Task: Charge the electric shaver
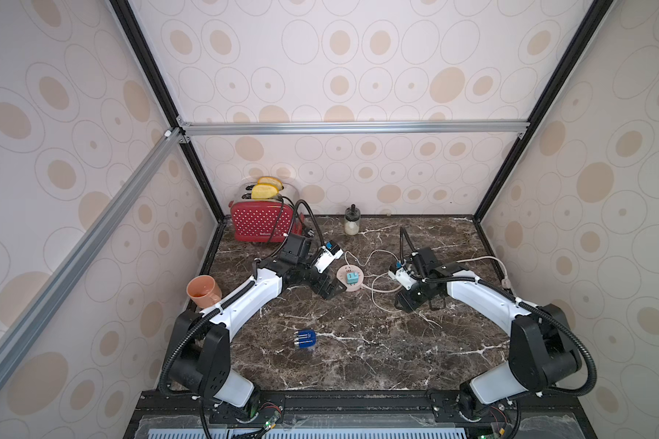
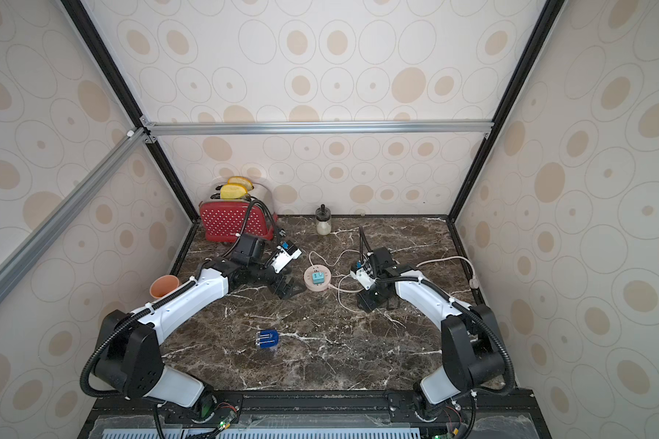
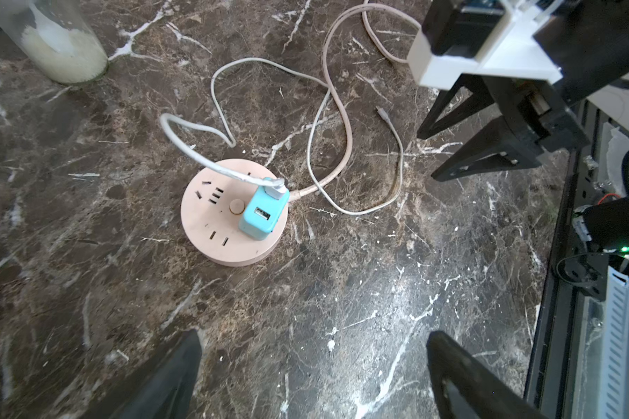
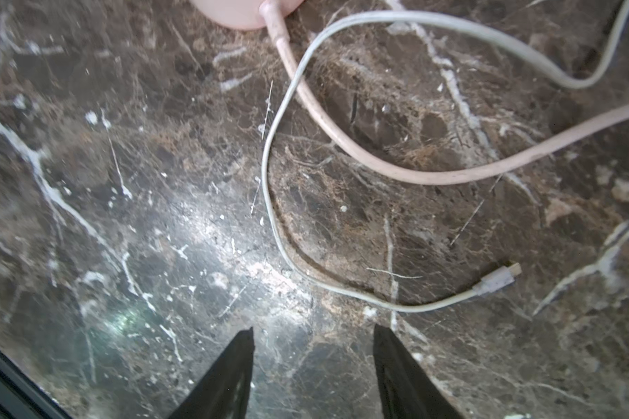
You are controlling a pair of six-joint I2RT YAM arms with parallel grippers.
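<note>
A teal USB charger (image 3: pixel 262 213) sits on the round pink socket (image 3: pixel 213 230), with a white cable (image 3: pixel 188 150) plugged into it. The cable's free connector (image 4: pixel 494 279) lies on the table in the right wrist view, beyond the open fingers of my right gripper. My left gripper hangs open just left of the socket, holding nothing. A small blue object (image 1: pixel 305 338), perhaps the shaver, lies on the near left of the table.
A red toaster (image 1: pixel 265 219) stands at the back left, a jar (image 1: pixel 352 223) at the back centre, and an orange cup (image 1: pixel 203 291) at the left edge. The front middle of the marble table (image 1: pixel 373 351) is clear.
</note>
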